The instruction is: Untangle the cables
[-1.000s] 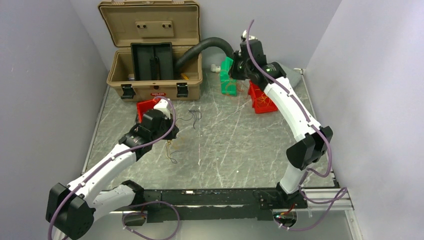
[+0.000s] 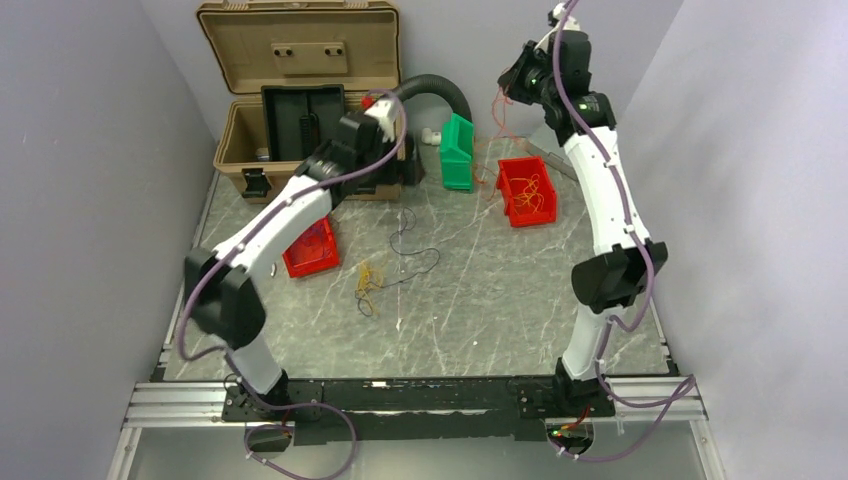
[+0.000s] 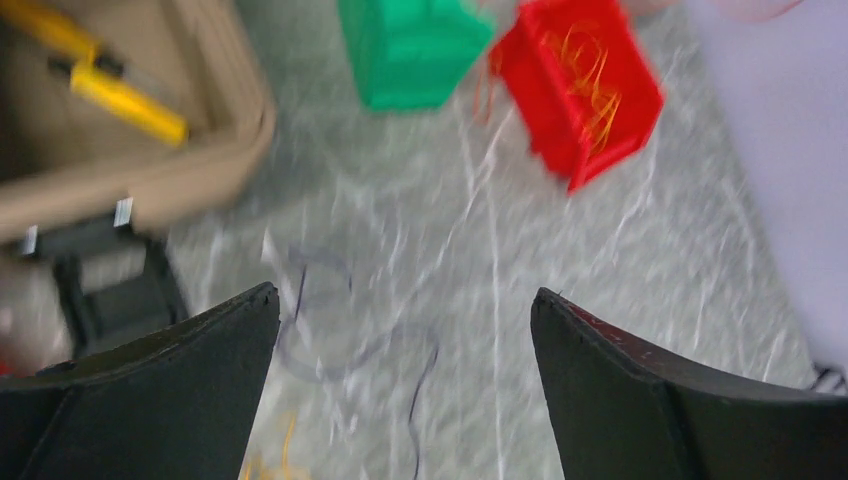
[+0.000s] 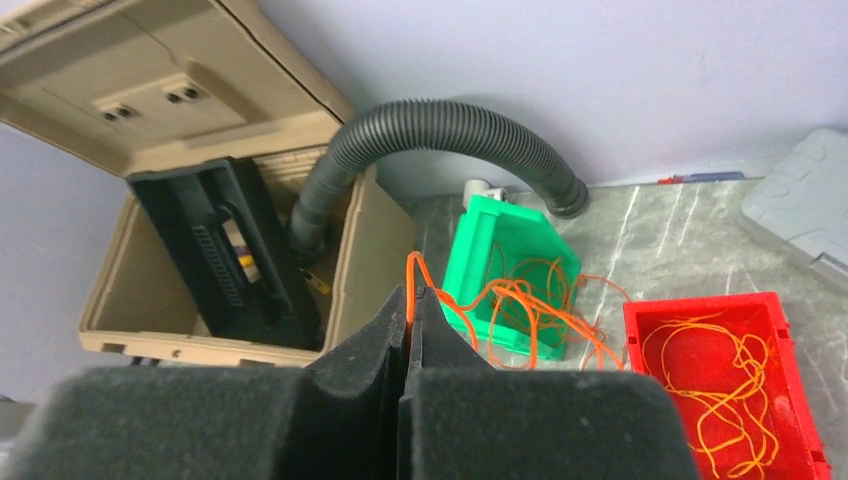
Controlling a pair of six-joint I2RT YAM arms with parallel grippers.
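Hanging high at the back right, my right gripper is shut on an orange cable (image 4: 525, 292), whose loops trail down over the green bin (image 2: 456, 152). My left gripper stands open over the table beside the toolbox, with nothing between its fingers. On the table a yellow cable (image 2: 367, 282) lies bunched, with a dark blue cable (image 2: 422, 250) touching it and winding toward the back. The right red bin (image 4: 790, 365) holds another yellow cable (image 4: 745, 395). In the left red bin (image 2: 312, 262) lies something bluish, too small to make out.
An open tan toolbox (image 2: 240, 150) stands at the back left, with a black ribbed hose (image 4: 440, 135) arching out of it. A grey case (image 4: 815, 200) rests behind the right red bin. The table's front and middle right (image 2: 490, 310) are clear.
My left gripper has moved away from the table cables, back and right toward the toolbox. The dark cable lies more spread out. My right gripper moved right and up, with the orange cable.
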